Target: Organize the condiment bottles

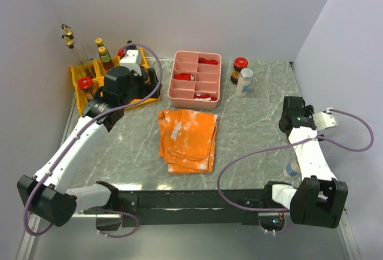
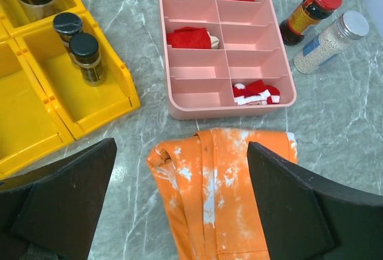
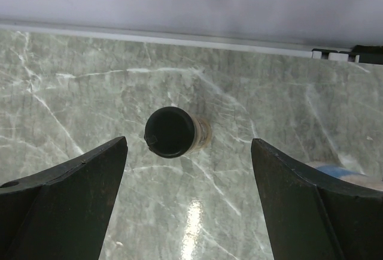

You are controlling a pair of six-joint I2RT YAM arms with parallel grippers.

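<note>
A black-capped jar (image 3: 171, 132) stands upright on the marble top in the right wrist view. My right gripper is over it, fingers apart on either side, not touching it. A white bottle with a blue label (image 1: 291, 169) is near the front right. At the back are a red-lidded sauce bottle (image 2: 311, 12) and a silver-lidded bottle of white grains (image 2: 331, 42). The yellow rack (image 2: 114, 101) holds several bottles, two of them small black-capped jars (image 2: 87, 58). My left gripper stands open and empty beside the rack.
A pink divided box (image 2: 230, 111) with red cloth items sits at the back centre. In front of it lies a folded orange cloth (image 1: 188, 140). The marble between cloth and right arm is clear. A wall rises close beyond the right arm.
</note>
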